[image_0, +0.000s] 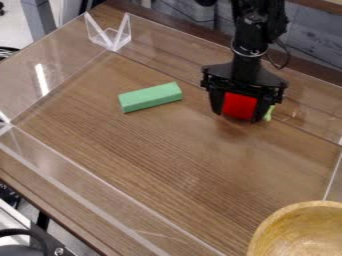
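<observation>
My black gripper (241, 92) hangs over a rounded red toy vegetable on the right side of the wooden table, its fingers down around the vegetable's sides. Whether they grip it cannot be made out. The red toy's small light green leafy top lies at its right end, partly hidden. A green bar (150, 97) lies to the left, apart from the gripper.
A clear plastic holder (110, 32) stands at the back left. A yellow bowl (297, 238) sits at the front right. The middle and front left of the table (147, 170) are clear.
</observation>
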